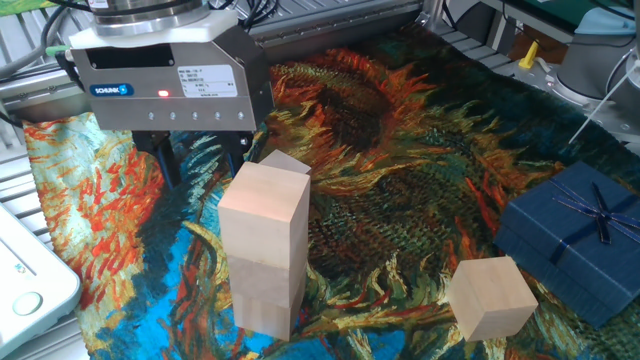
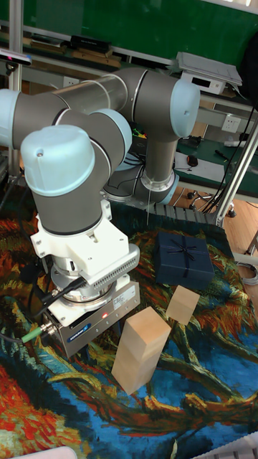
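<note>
A tower of pale wooden blocks (image 1: 262, 235) stands upright on the painted cloth, three levels showing in exterior view 2. Another wooden piece (image 1: 286, 160) peeks out behind its top, mostly hidden. A single wooden cube (image 1: 492, 298) rests apart on the cloth, to the right of the tower. Behind and left of the tower, my gripper (image 1: 206, 178) points down with its two dark fingers spread wide; nothing shows between them. The right finger is close to the tower's top in the picture, but a touch cannot be made out. In exterior view 3 the gripper's body hides its fingers.
A dark blue gift box (image 1: 580, 235) with a ribbon lies at the right, beyond the cube. A white device (image 1: 30, 280) borders the cloth at the left. Bare painted cloth (image 1: 400, 200) stretches between the tower and the cube.
</note>
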